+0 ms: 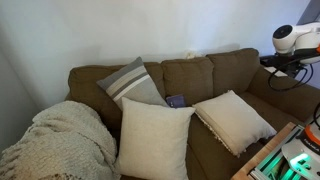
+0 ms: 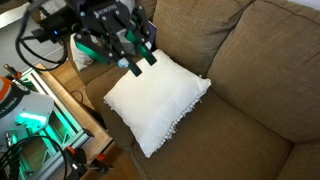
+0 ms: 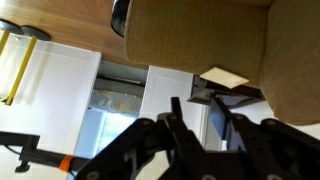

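Note:
A white fringed pillow (image 1: 234, 120) lies flat, plain side up, on the right part of the brown sofa. Exterior view 2 shows the same pillow (image 2: 158, 98) beyond and below my gripper (image 2: 138, 62). My gripper is open in the wrist view, a gap between its fingertips and nothing held there. In exterior view 1 the arm is raised at the right, over the sofa's armrest, clear of the pillow.
A large cream pillow (image 1: 153, 140), a grey striped pillow (image 1: 132, 83) and a bunched cream blanket (image 1: 62, 143) occupy the sofa's left side. A dark small item (image 1: 176, 101) rests near the backrest. The wooden tabletop edge (image 1: 268, 152) borders the robot base.

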